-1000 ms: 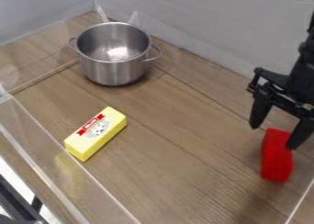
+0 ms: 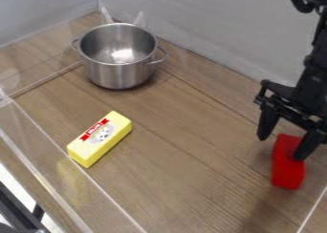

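Observation:
My black gripper [image 2: 278,134] is at the right of the camera view, just above a red block [image 2: 288,175] on the wooden table, its lower tips over the block's upper end. It looks open; whether it touches the block is unclear. A steel pot [image 2: 119,55] with two handles stands at the back left. A yellow box [image 2: 99,138] with a red and white label lies at the left of the table.
The middle of the wooden table [image 2: 179,132] is clear. A pale wall [image 2: 217,17] runs along the back.
The gripper has come slightly lower, toward the red block. The pot, yellow box and red block look unmoved.

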